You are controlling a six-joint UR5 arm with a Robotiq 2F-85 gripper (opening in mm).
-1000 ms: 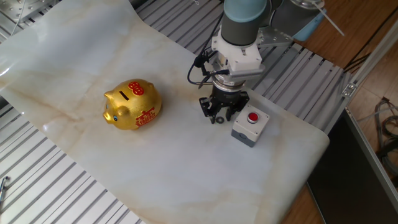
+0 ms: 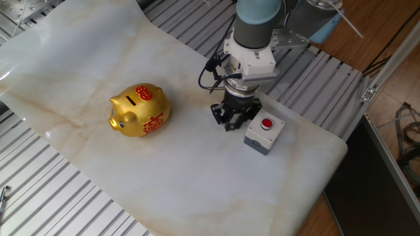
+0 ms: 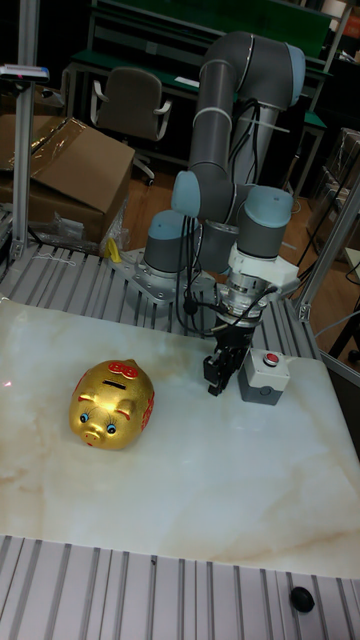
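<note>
My black gripper (image 2: 232, 126) points down low over the pale marbled sheet, just left of the button box in exterior view 2. Its fingertips are drawn close together. Whether a small dark ring is held between them is too dark and small to tell. In exterior view 3 the gripper (image 3: 216, 385) is seen from the front, beside the same box. The white and grey box (image 2: 264, 132) with a red button stands upright, close to the fingers. A shiny gold piggy bank (image 2: 140, 110) with red markings and a slot on top sits well to the left.
The marbled sheet (image 2: 197, 177) is bare in front of the gripper and between it and the piggy bank. Slotted metal table (image 3: 96, 581) shows around the sheet, with a black knob (image 3: 302, 599) at the front right.
The fingers have moved closer together. A small dark ring, visible between them on the sheet before, no longer stands out. The arm, piggy bank and button box have not visibly moved.
</note>
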